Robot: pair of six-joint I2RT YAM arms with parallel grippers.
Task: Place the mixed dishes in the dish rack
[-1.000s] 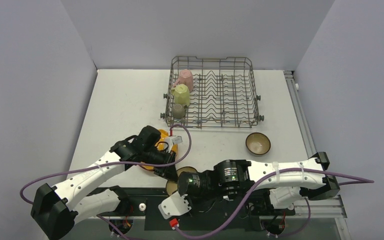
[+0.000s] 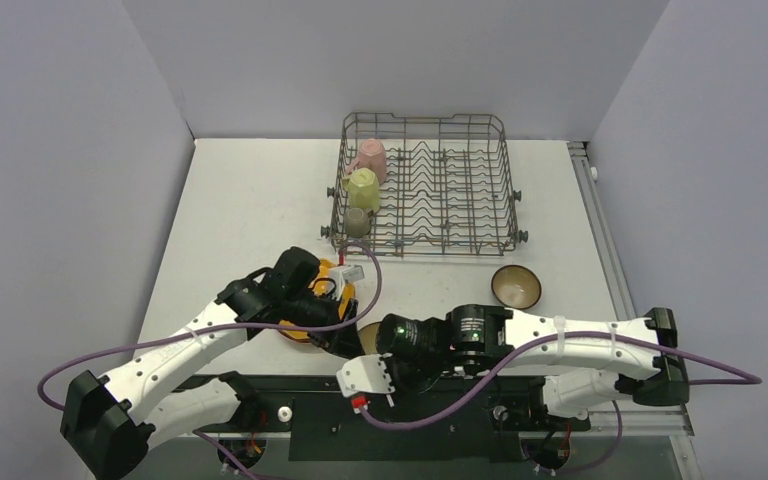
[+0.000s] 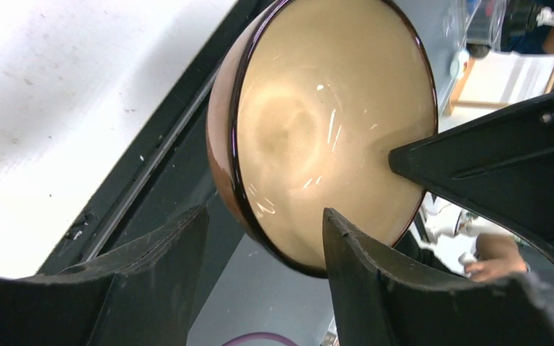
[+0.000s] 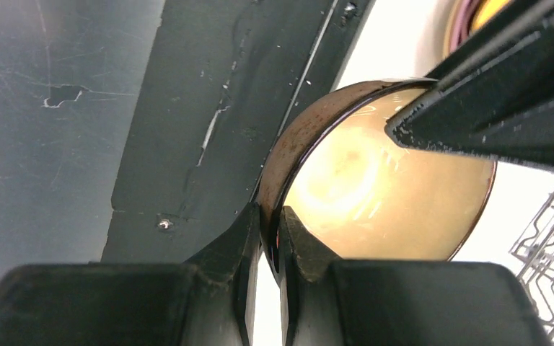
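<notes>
A beige bowl (image 4: pixel 397 187) with a dark rim is held tilted over the front edge of the table. In the right wrist view my right gripper is shut on its rim. My left gripper stands part open in the left wrist view, its two fingers apart on either side of the bowl's lower rim, not closed on it. From above, the arms cover most of the bowl (image 2: pixel 370 336). The wire dish rack (image 2: pixel 450 246) at the back carries a pink cup (image 2: pixel 371 157), a green cup (image 2: pixel 363 188) and a grey cup (image 2: pixel 357 222) along its left side.
Another brown bowl (image 2: pixel 516 287) rests on the table at the right. Orange dishes (image 2: pixel 328 270) lie partly hidden under my left arm. The rack's middle and right side are empty, and the left part of the table is clear.
The left gripper has moved only slightly. The rack's cups and the bowl at right stay put.
</notes>
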